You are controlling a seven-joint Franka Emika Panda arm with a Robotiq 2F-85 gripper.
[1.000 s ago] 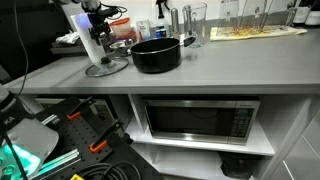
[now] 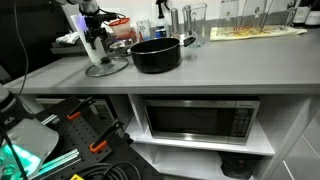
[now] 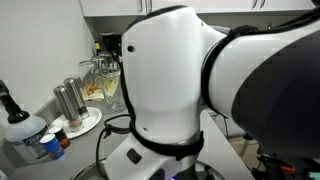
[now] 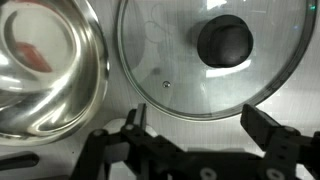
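Observation:
My gripper is open, its two black fingers wide apart at the bottom of the wrist view with nothing between them. Ahead of them lies a round clear glass lid with a metal rim and a black knob. A shiny steel bowl stands to the left of the lid, with something reddish inside. In exterior view 1 the same lid is flat at the left end of the counter, below the arm. A black pot stands to its right. Exterior view 2 has the arm's white body blocking much of the scene.
Several clear glasses and pitchers line the back of the counter. A yellowish rack lies behind. The counter's right side is clear. Below is a microwave. A bottle and a blue-and-white can show in exterior view 2.
The arm's end at the upper left has shifted slightly, seemingly downward. Lid, pot and glasses have stayed where they were.

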